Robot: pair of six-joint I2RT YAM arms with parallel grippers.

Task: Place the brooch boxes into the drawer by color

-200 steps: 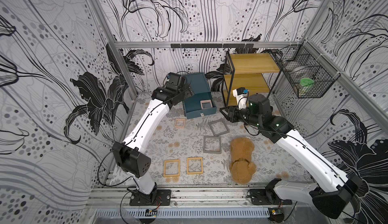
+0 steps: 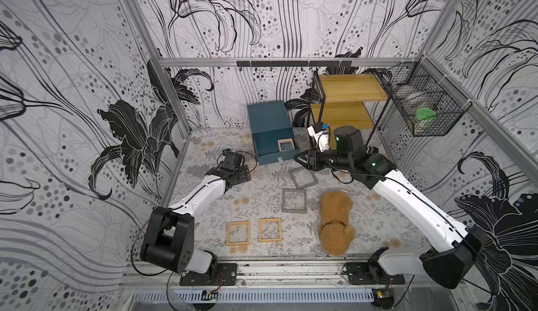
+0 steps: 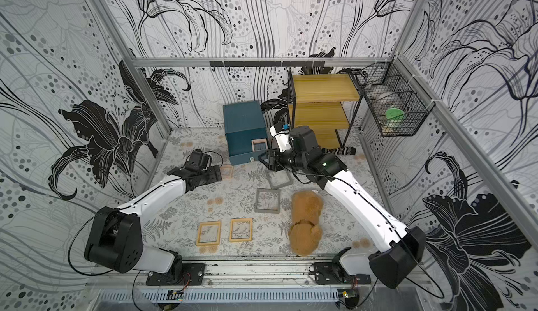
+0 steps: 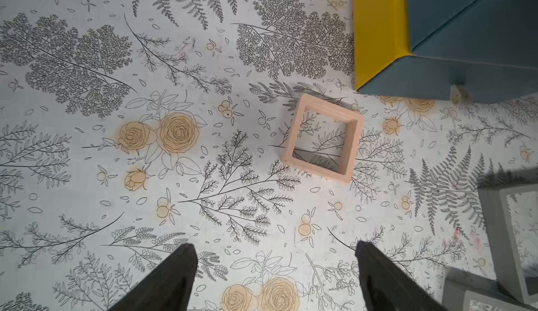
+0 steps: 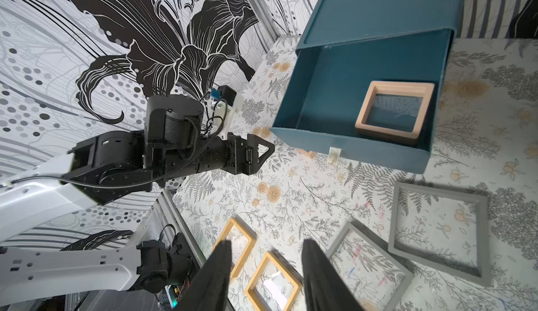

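On the table in front of the blue drawer box (image 4: pixel 482 75) lies a small pinkish square brooch box (image 4: pixel 324 138). My left gripper is above the table close to it, fingers apart and empty. Inside the drawer (image 5: pixel 313 106), in its right part, sits another pinkish box (image 5: pixel 367 109). Two grey boxes, one square (image 2: pixel 294 210) and one turned askew (image 2: pixel 303 186), lie in front of the drawer. Two yellow boxes (image 2: pixel 238 243) (image 2: pixel 270 239) lie near the front edge. My right gripper is open and empty, by the drawer's front right corner.
A brown plush toy (image 2: pixel 336 221) lies right of the grey boxes. A wooden shelf (image 2: pixel 353 89) stands at the back right, with a black wire basket (image 2: pixel 431 109) beside it. The table's middle left is bare.
My left arm has come down from beside the drawer's lid toward the table, now covering the small pinkish box from the top left view. The right gripper has shifted left toward the drawer.
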